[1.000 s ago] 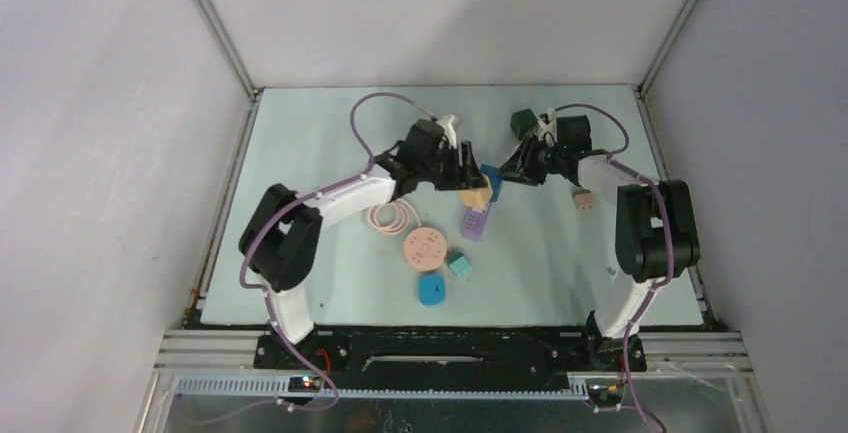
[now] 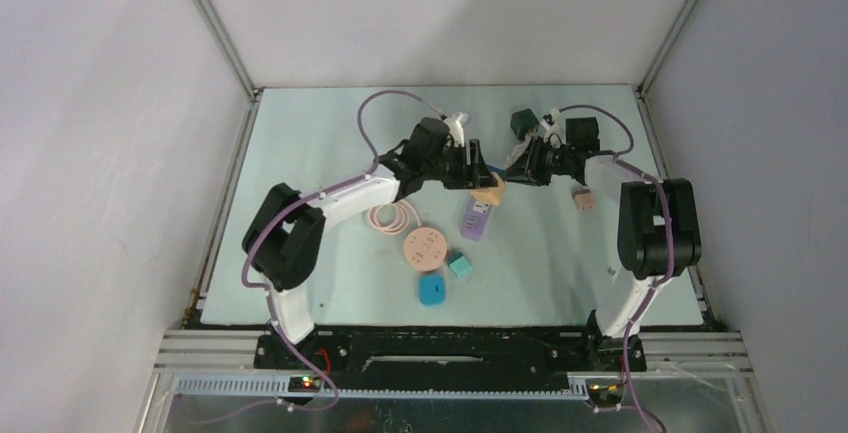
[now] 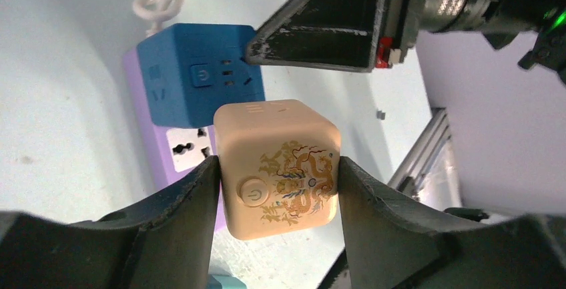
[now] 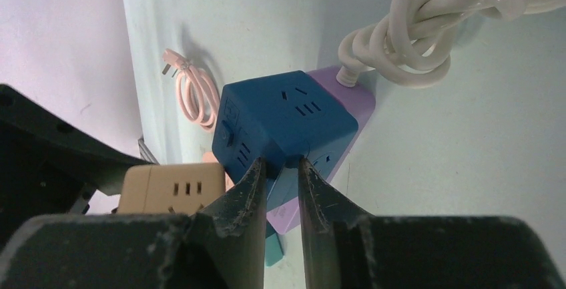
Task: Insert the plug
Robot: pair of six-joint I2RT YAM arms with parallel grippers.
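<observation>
My left gripper is shut on a peach cube adapter (image 3: 280, 169) with a dragon print, held over the purple power strip (image 2: 475, 221). A blue cube adapter (image 3: 200, 69) sits on the strip's upper part, with white sockets (image 3: 189, 149) bare below it in the left wrist view. My right gripper is shut at the blue cube's near corner, its fingertips on it; how firmly it grips is hard to see. A coiled white cable (image 4: 420, 42) runs from the strip's end.
Around the strip lie a pink cable coil (image 2: 388, 216), a round pink adapter (image 2: 425, 249), teal (image 2: 460, 263) and light blue (image 2: 431, 290) cubes, a dark green cube (image 2: 523, 123) and a small tan block (image 2: 584, 199). The front right of the table is clear.
The right arm has moved slightly right.
</observation>
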